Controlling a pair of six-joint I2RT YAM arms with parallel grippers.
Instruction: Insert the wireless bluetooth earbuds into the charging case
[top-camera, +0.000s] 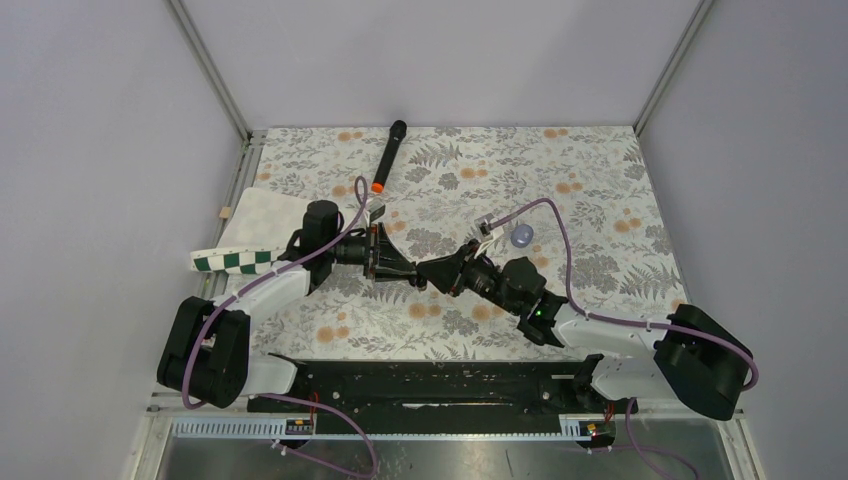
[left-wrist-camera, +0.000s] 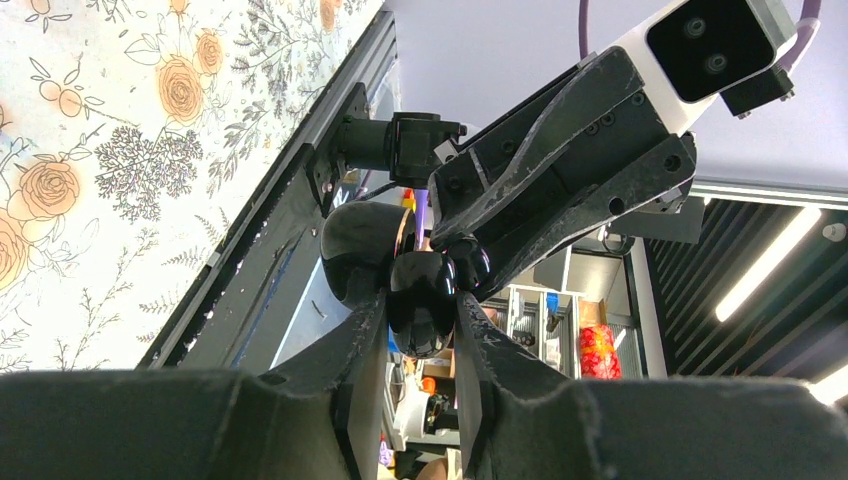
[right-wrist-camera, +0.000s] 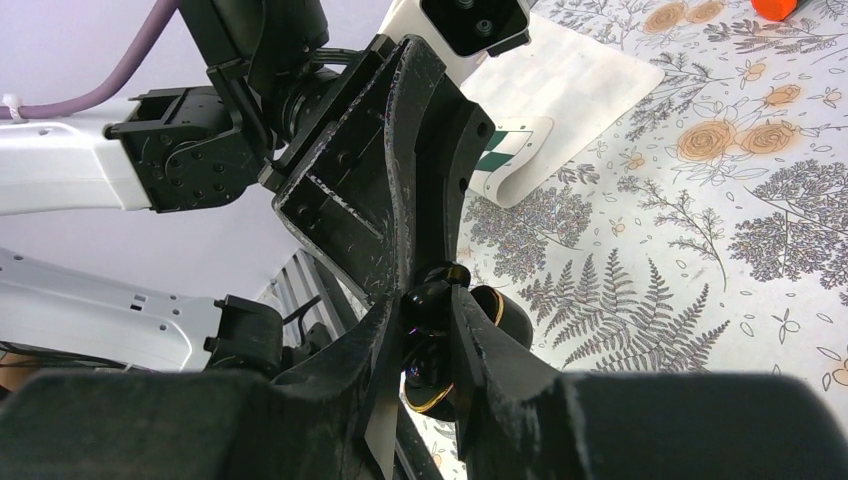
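My two grippers meet above the mat's middle. In the left wrist view my left gripper is shut on a glossy black piece (left-wrist-camera: 420, 290), with the curved dark charging case (left-wrist-camera: 355, 255) and its gold rim behind it. In the right wrist view my right gripper is shut on a small black earbud (right-wrist-camera: 428, 305), beside the open gold-rimmed case (right-wrist-camera: 500, 320). The tips overlap, so whether the earbud sits inside a slot is hidden.
A black microphone (top-camera: 390, 150) with an orange end lies at the back. A folded white sheet (top-camera: 255, 215) with a green checked strip is at left. A small blue object (top-camera: 522, 235) lies right of centre. The rest of the floral mat is clear.
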